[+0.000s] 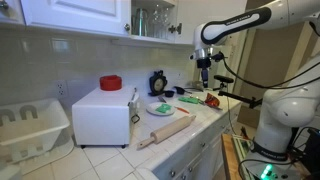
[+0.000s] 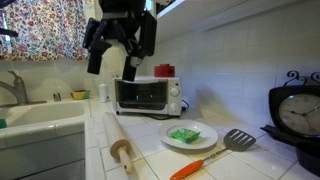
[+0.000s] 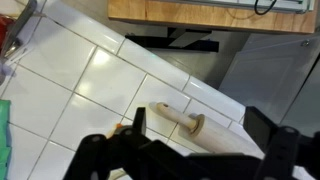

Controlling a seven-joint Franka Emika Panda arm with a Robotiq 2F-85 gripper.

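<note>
In the wrist view my gripper stands open, its two dark fingers well apart. Nothing shows between its fingertips except the counter and a wooden rolling pin (image 3: 218, 138) lying lower down. Exterior view 1 has the gripper (image 1: 213, 73) raised over the right part of the counter, clear of the objects. From exterior view 2 the gripper (image 2: 112, 65) looms close to the camera, pointing down. The rolling pin (image 2: 117, 145) rests near the counter's front edge. A white plate (image 2: 207, 138) carries a green item (image 2: 184, 134), and a spatula (image 2: 190, 169) with an orange handle lies beside it.
A white toaster oven (image 1: 103, 119) with a red pot (image 1: 110, 82) on top stands by the wall. Left of it is a white dish rack (image 1: 30, 132). A dark clock (image 2: 300, 112) stands at the back. Bare tiles (image 3: 95, 78) surround the rolling pin.
</note>
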